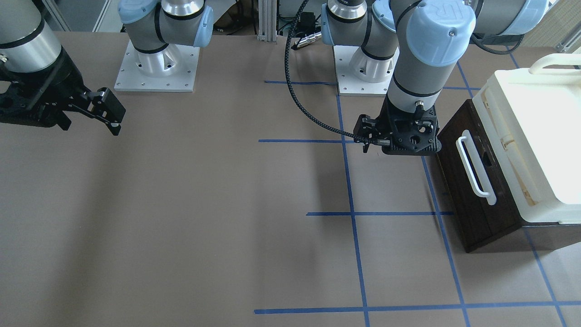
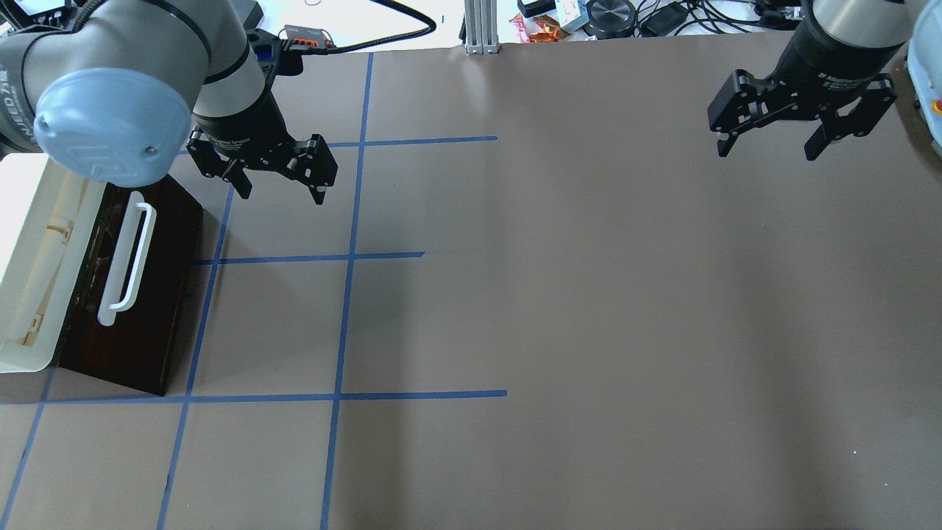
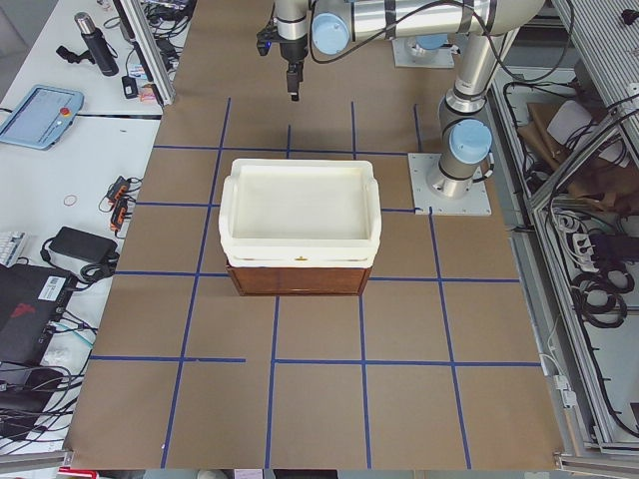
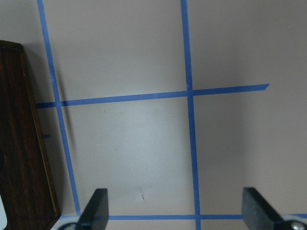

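Observation:
My gripper (image 2: pixel 280 193) hangs over the taped grid floor, beside a dark wooden box (image 1: pixel 477 212) with a white handle and a white open tray (image 3: pixel 300 210) on top. In the top view its two fingertips stand apart with nothing between them, and the left wrist view shows both fingers at the lower corners over bare floor, with the box's wooden edge at the far left.
A second black gripper (image 2: pixel 768 115) hangs at the other side of the workspace. Robot bases (image 1: pixel 155 79) stand at the back. The floor between the grippers and in front is clear.

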